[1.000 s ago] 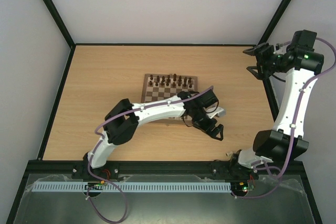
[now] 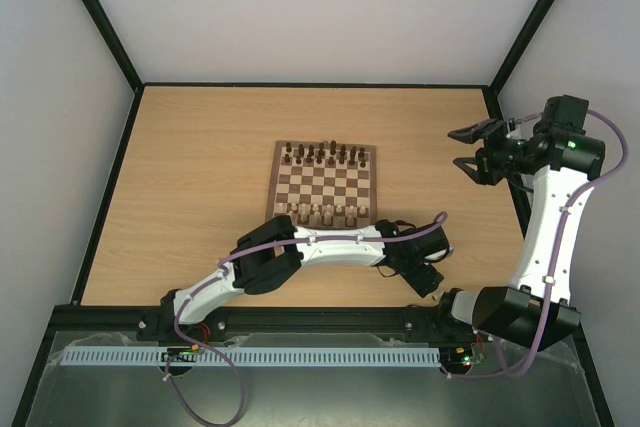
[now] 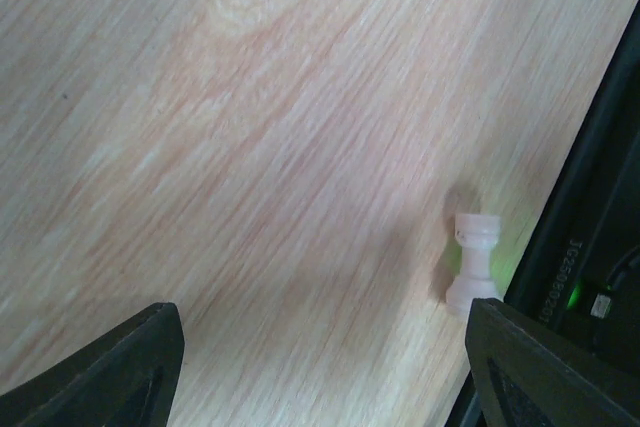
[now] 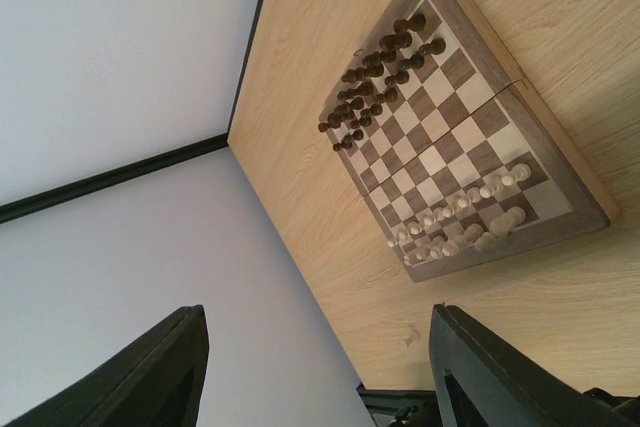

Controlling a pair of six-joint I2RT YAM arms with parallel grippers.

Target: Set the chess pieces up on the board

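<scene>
A light rook is on the table, close to the black front rail; in the left wrist view it is just beyond the right finger. My left gripper hangs above that spot, open, nothing between its fingers. The chessboard (image 4: pixel 590 215) carries dark pieces (image 4: pixel 376 69) along its far side and light pieces (image 4: pixel 470 209) along its near side. My right gripper (image 2: pixel 467 153) is raised over the table's right edge, open and empty. A loose light piece (image 4: pixel 411 336) also shows on the table in the right wrist view.
A black rail (image 2: pixel 250 317) runs along the table's front edge, and another frame bar (image 2: pixel 510 162) bounds the right side. My left arm (image 2: pixel 340 250) stretches across just in front of the board. The table's left half (image 2: pixel 190 177) is clear.
My left arm has swung right and toward the front edge, uncovering the board's near rows. The right gripper has come slightly leftward and toward the front.
</scene>
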